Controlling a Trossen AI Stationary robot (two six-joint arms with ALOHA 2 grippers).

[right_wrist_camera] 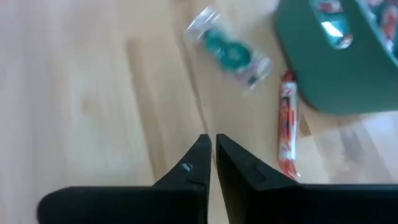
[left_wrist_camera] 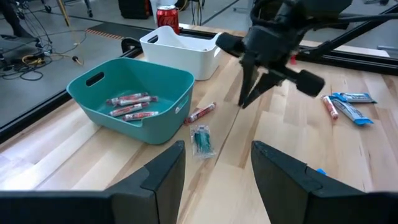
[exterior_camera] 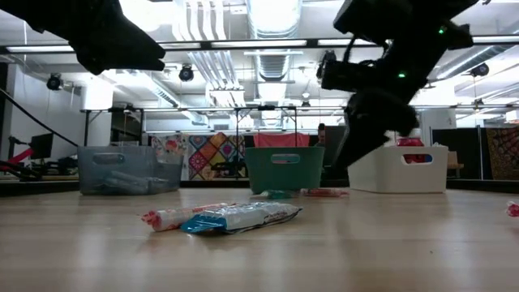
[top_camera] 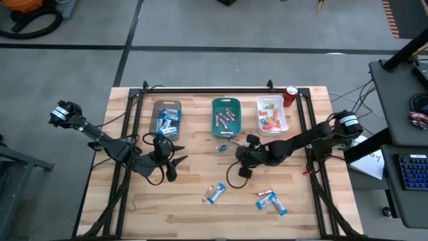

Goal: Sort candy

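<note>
In the right wrist view my right gripper is shut, its tips together with nothing between them. Beyond the tips lie a clear-wrapped teal candy [right_wrist_camera: 230, 51] and a red-and-white candy roll [right_wrist_camera: 288, 124], the roll lying alongside the green bin [right_wrist_camera: 323, 68]. That bin holds several similar rolls [left_wrist_camera: 134, 107]. My left gripper stands open and empty, away to the left of those candies. On the front of the table are blue-and-silver packets [top_camera: 216, 193] [top_camera: 277, 204], each group with a roll beside it.
A grey bin [top_camera: 156, 107] at the back left holds blue-and-white packets. At the back right, a white bin [top_camera: 262, 128] contains red and orange wrapped candy. A red can [top_camera: 289, 96] stands behind it.
</note>
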